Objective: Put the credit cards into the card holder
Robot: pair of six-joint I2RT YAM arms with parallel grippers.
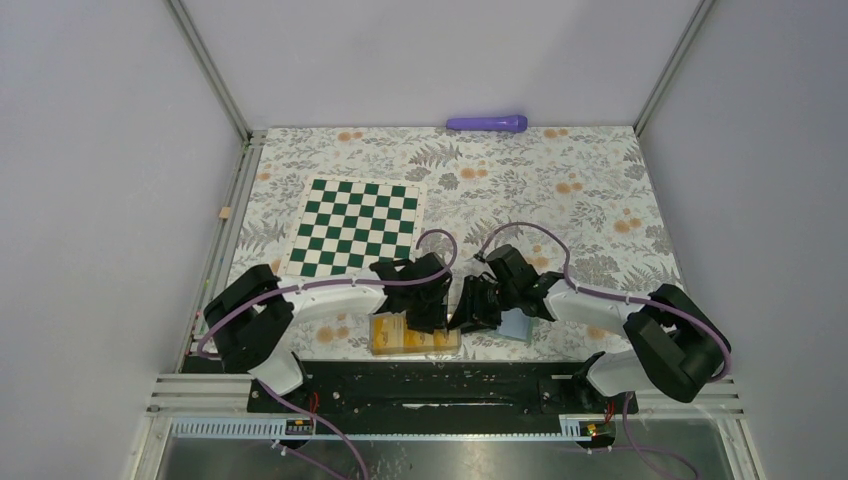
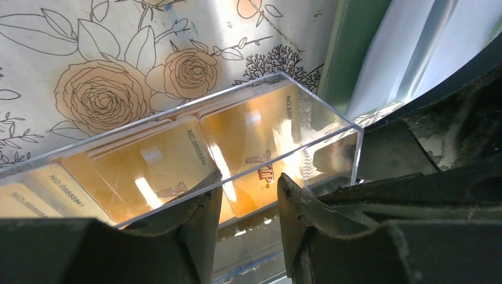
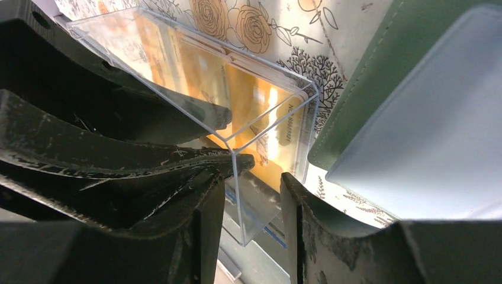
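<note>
A clear acrylic box of gold cards (image 1: 392,336) lies at the table's front edge; in the left wrist view its cards (image 2: 148,160) show through the walls. My left gripper is over the box's near side, fingers apart. My right gripper is at the box's right end, fingers apart around its corner wall, with the left gripper's black fingers reaching across beside it. Whether either touches the box is unclear. Right of the box is the green-edged card holder (image 3: 370,89) with pale sleeves (image 1: 515,325).
A checkered board (image 1: 355,225) lies behind the left arm, and a purple microphone (image 1: 485,123) at the back edge. The back and right of the table are mostly clear.
</note>
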